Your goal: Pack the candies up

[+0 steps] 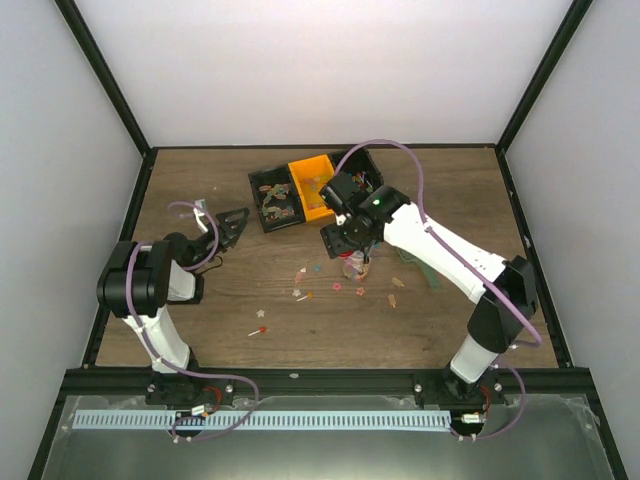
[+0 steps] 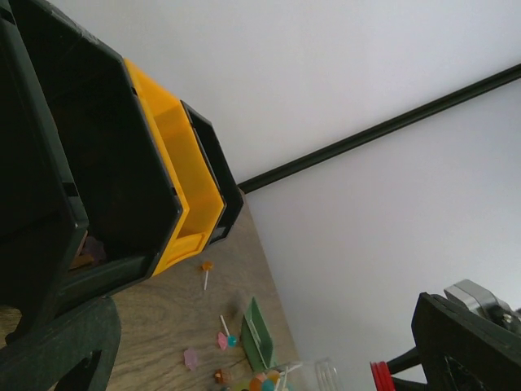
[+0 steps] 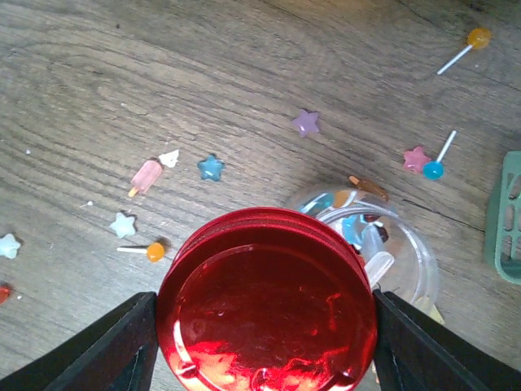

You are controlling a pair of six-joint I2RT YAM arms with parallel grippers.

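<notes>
A shiny red lid [image 3: 264, 305] is clamped between the fingers of my right gripper, filling the lower middle of the right wrist view. Just behind it stands the clear jar [image 3: 411, 265] with candies inside, its round mouth open. From above, the right gripper [image 1: 345, 238] hangs over the jar [image 1: 356, 266] and partly covers it. Small candies lie loose around it, among them a pink popsicle [image 3: 146, 177], a blue star [image 3: 211, 168] and a purple star [image 3: 307, 123]. My left gripper [image 1: 236, 226] is open and empty at the left, away from the jar.
Three bins stand at the back: a black bin [image 1: 261, 218], the yellow bin [image 1: 297, 180] and another black one partly behind the right arm. A green basket [image 3: 506, 220] lies right of the jar. The front left of the table is mostly clear.
</notes>
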